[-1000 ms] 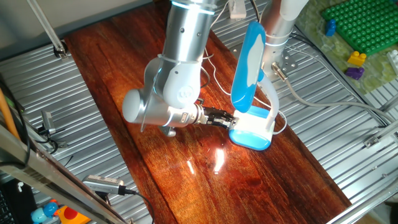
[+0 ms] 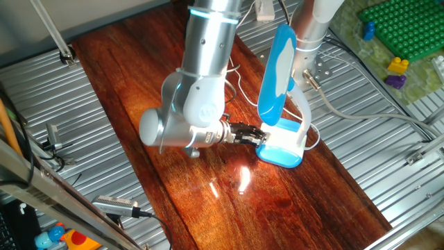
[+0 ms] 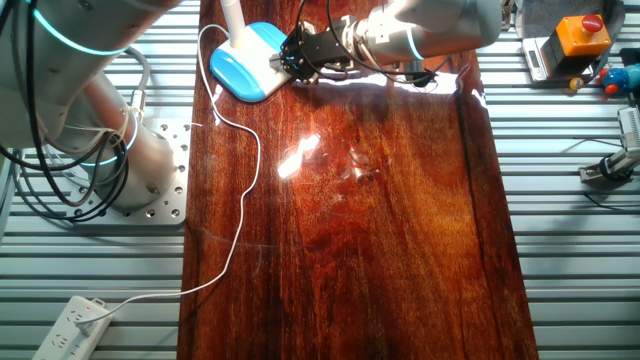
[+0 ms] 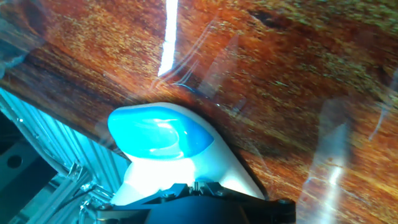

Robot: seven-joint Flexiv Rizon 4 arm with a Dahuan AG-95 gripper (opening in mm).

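Observation:
A blue-and-white desk lamp stands upright on the wooden board, its blue head [image 2: 277, 75] raised over its base [image 2: 280, 157]. My gripper [image 2: 263, 137] reaches in low and roughly level at the base's white part. In the second exterior view the gripper [image 3: 277, 64] has its tips at the edge of the lamp base [image 3: 236, 76]. Whether they touch it I cannot tell for sure. From the wrist, the gripper looks shut, its fingertips together in front of the white part of the lamp base [image 4: 160, 132]; nothing shows between them.
A white cord [image 3: 243, 205] runs from the lamp across the board to a power strip [image 3: 72, 330]. The robot's base plate [image 3: 165, 205] is beside the board. Much of the wooden board [image 3: 350, 270] is clear. An orange box with a red button [image 3: 582, 42] sits off the board.
The arm's wrist has shifted slightly right, bringing the gripper a little closer to the lamp base. The lamp has not visibly moved.

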